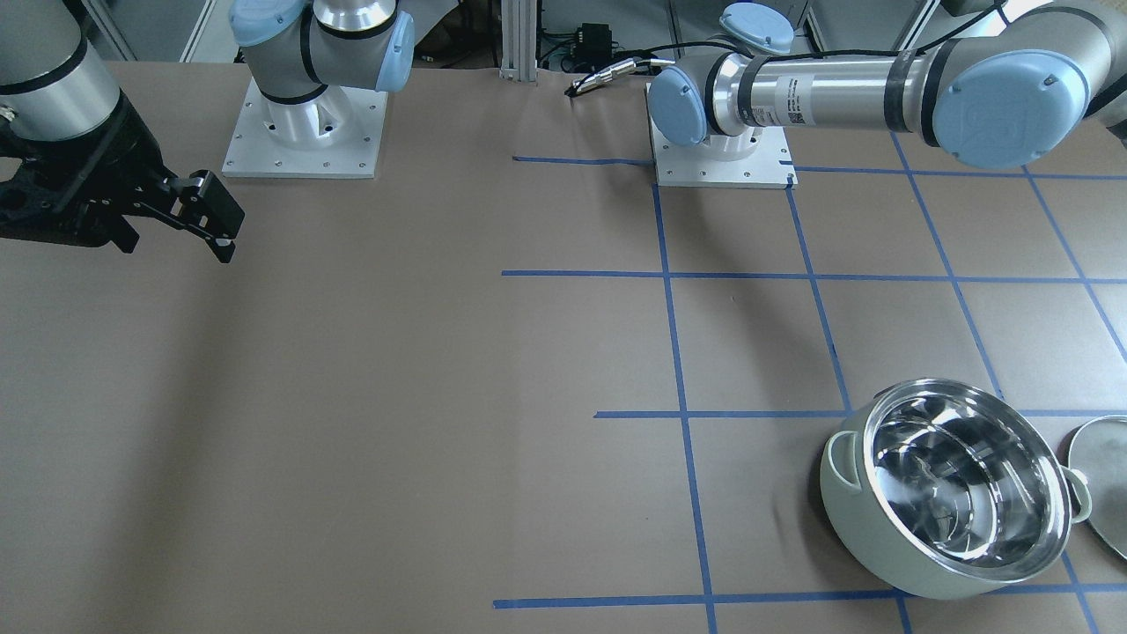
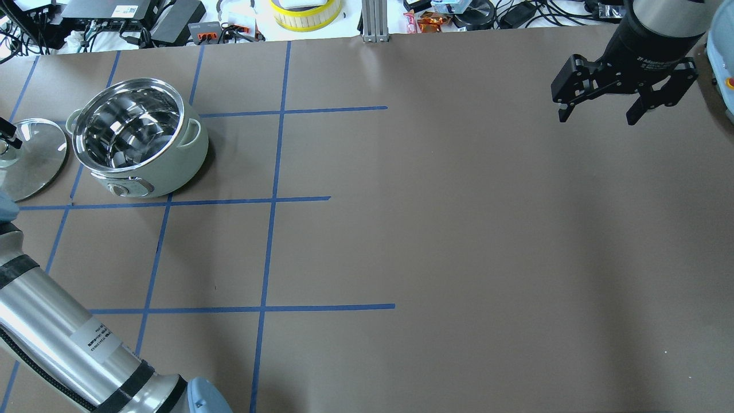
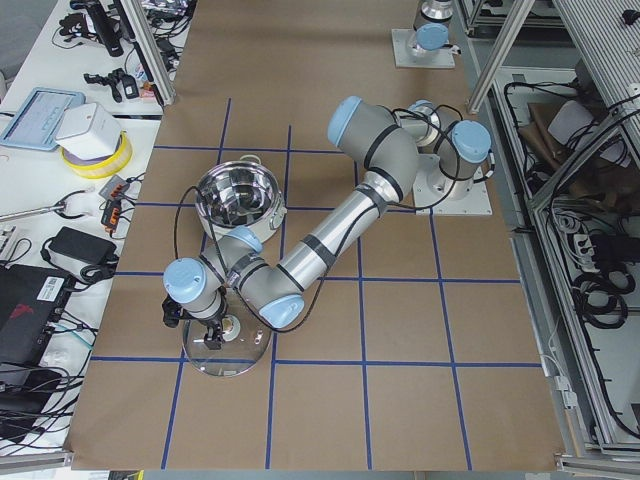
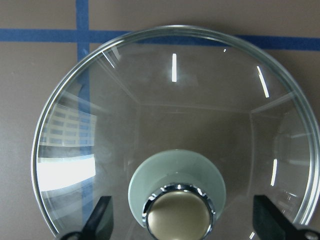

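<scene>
A glass lid (image 4: pixel 175 85) lies on the taped table, its knob (image 4: pixel 178 215) with a metal-rimmed cap and pale base low in the left wrist view. My gripper is open, one finger either side of the knob. In the camera left view it hangs over the lid (image 3: pixel 228 358). A pale green pot (image 2: pixel 179 165) with a steel interior stands uncovered next to the lid, also seen low right in the camera front view.
Another arm's black gripper (image 2: pixel 619 89) hangs at the top right of the top view. Arm bases (image 1: pixel 718 169) stand along the table's edge. The middle of the table is clear apart from blue tape lines.
</scene>
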